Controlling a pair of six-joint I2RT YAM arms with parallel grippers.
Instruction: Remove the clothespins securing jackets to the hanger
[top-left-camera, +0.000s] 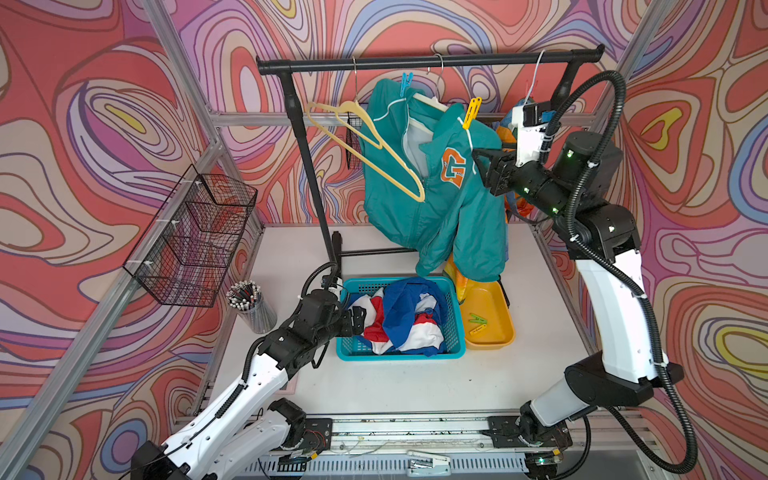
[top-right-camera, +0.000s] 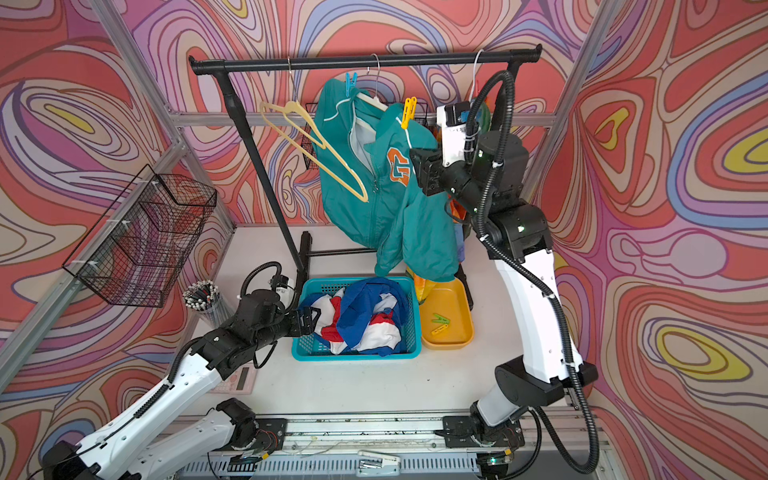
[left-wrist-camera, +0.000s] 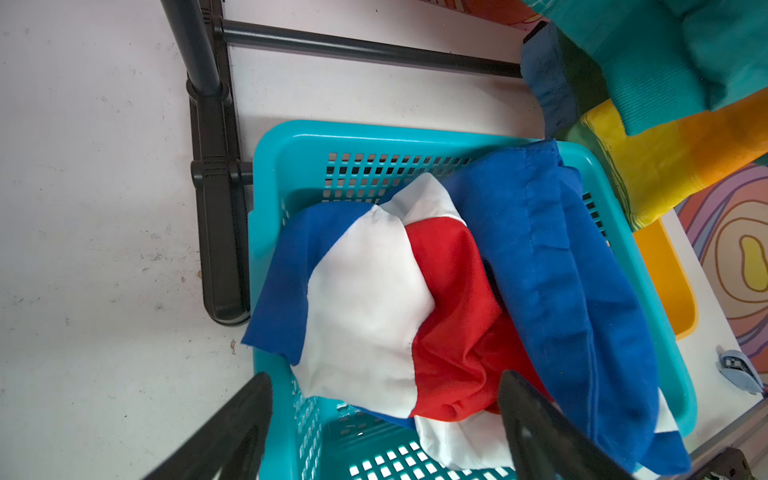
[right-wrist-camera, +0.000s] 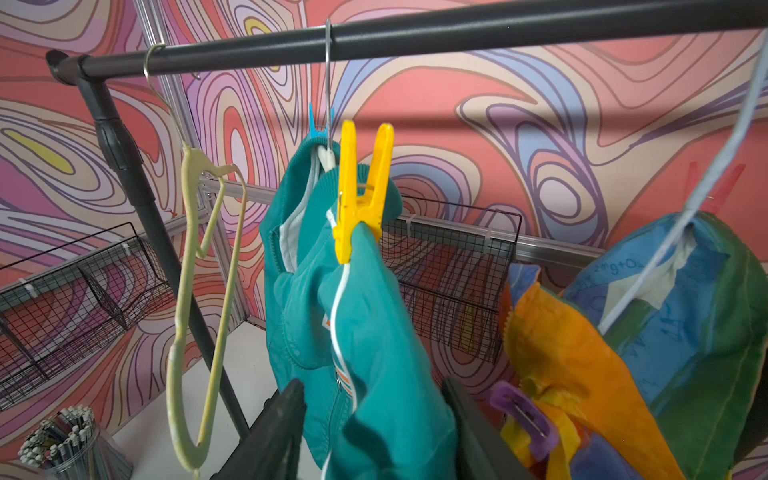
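Observation:
A teal jacket (top-left-camera: 400, 204) hangs from the rack, with a yellow clothespin (right-wrist-camera: 360, 192) on its near shoulder and a blue clothespin (top-left-camera: 407, 83) on the other. Both pins stand upright on the cloth. My right gripper is at the jacket's near sleeve, below the yellow pin. Its fingers are apart, one on each side of the teal cloth; whether they touch it, I cannot tell. Low by the left side of the blue basket (top-left-camera: 344, 349), my left gripper (top-left-camera: 357, 321) is open, nothing between its fingers. A multicoloured jacket (right-wrist-camera: 592, 360) with purple and red clothespins hangs farther right.
Blue, white and red cloth (left-wrist-camera: 360, 304) lies in the basket. Beside it, a yellow tray (top-left-camera: 494, 308) holds a green and a yellow clothespin. An empty cream hanger (right-wrist-camera: 182, 344) hangs at left, near a pen cup (top-left-camera: 257, 313). The table front is clear.

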